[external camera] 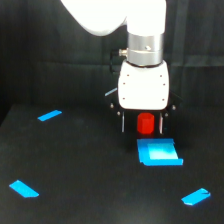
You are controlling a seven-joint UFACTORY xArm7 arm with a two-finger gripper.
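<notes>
A red block (146,124) stands on the dark table, right behind a blue patch (159,152). My gripper (142,124) is over it with fingers spread wide. In the camera view the thin dark fingers show on either side of the block, with a gap between each finger and the block. The depth between the fingertips and the block is hard to judge.
Blue strips lie on the table at the back left (50,115), front left (24,189) and front right (196,197). A dark curtain (50,60) hangs behind. The table's left and middle are otherwise clear.
</notes>
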